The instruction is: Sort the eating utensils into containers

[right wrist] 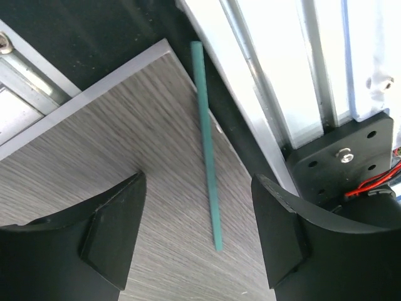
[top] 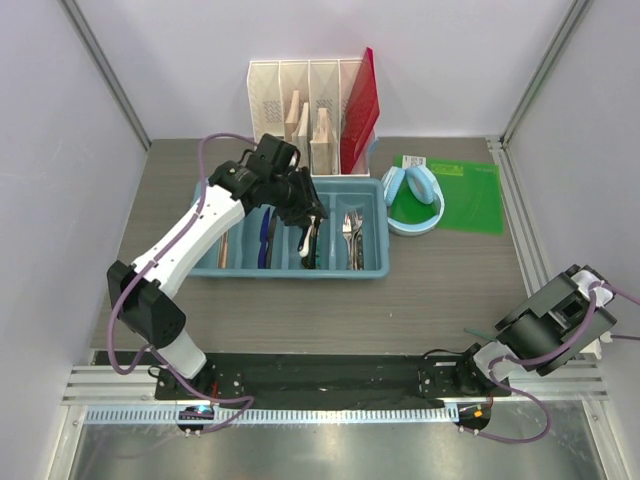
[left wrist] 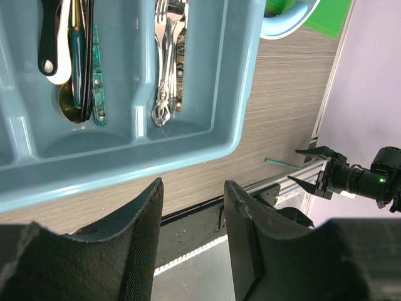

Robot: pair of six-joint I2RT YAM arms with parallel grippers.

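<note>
The light blue utensil tray (top: 375, 265) holds forks (top: 352, 228) in its right compartment. Spoons and dark handles, including a white-handled utensil (left wrist: 62, 56), lie in the compartment left of the forks. Over the tray hangs my left gripper, open, nothing between its fingers. A thin green stick-like utensil (right wrist: 209, 157) lies at the table's front edge on the right, one end past the wood. My right gripper is open close to that stick; in the right wrist view the stick shows in the gap between its fingers, untouched.
Pale blue headphones (top: 424, 184) and a green mat (top: 475, 200) lie right of the tray. Behind it stands a white rack (top: 265, 100) with a red folder (top: 360, 115). The wood (top: 440, 300) between tray and stick is clear.
</note>
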